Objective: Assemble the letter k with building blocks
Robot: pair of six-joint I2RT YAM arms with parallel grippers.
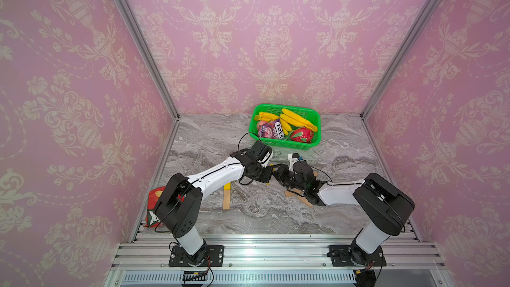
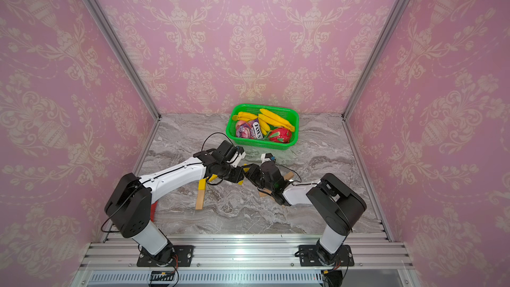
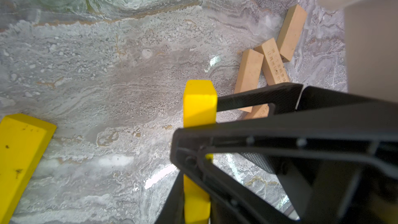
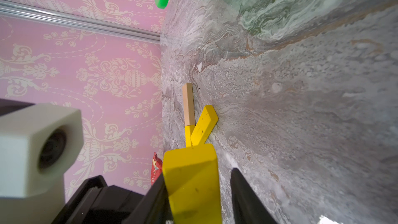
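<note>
A yellow block [image 3: 199,105] is held level between my two grippers. My left gripper is shut on its lower part, at the bottom of the left wrist view. My right gripper is part open around the same block, with a gap beside one finger [image 4: 245,195]. On the table to the left, a wooden block [image 1: 226,199] and a yellow block [image 1: 227,186] lie end to end. Another yellow block [image 4: 205,124] slants off them. Several loose wooden blocks [image 3: 249,72] lie under the right arm.
A green basket [image 1: 285,142] holding bananas, a purple packet and a red fruit stands behind the grippers. A red bag [image 1: 154,202] lies at the left edge. Open marble shows in front, between the block groups.
</note>
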